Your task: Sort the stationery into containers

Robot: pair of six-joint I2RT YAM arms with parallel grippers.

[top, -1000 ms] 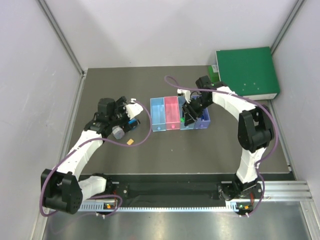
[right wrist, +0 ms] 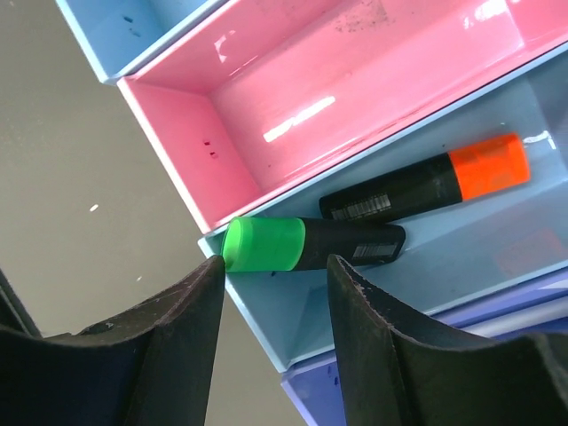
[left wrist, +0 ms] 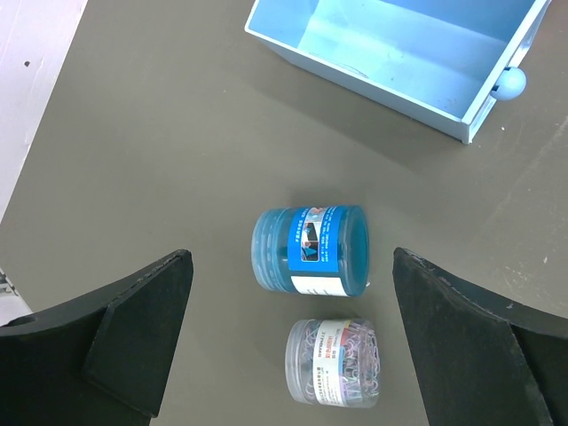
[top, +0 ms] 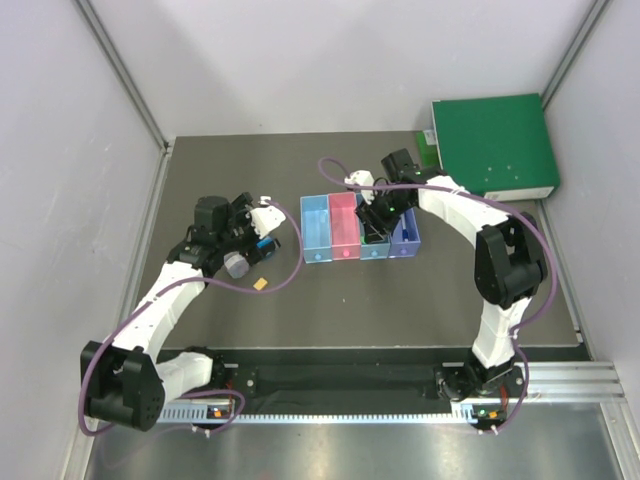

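Observation:
My right gripper hangs part open over a light blue compartment holding a green-capped marker (right wrist: pixel 264 244) and an orange-capped marker (right wrist: pixel 490 167); its fingertips are near the green cap, with no clear grip on it. My left gripper is open above the table, with a blue-labelled jar (left wrist: pixel 315 249) and a jar of paper clips (left wrist: pixel 335 361) between and below its fingers. A pink compartment (right wrist: pixel 191 142) and a blue one (top: pixel 315 230) are empty. A purple container (top: pixel 405 245) is at the right end. A small yellow piece (top: pixel 260 284) lies on the table.
A large green board (top: pixel 498 140) rests at the back right, with a green item (top: pixel 426 148) beside it. The table (top: pixel 330 310) is clear in front of the containers and behind them to the left.
My right gripper has moved slightly left and back over the containers. The left arm has not moved.

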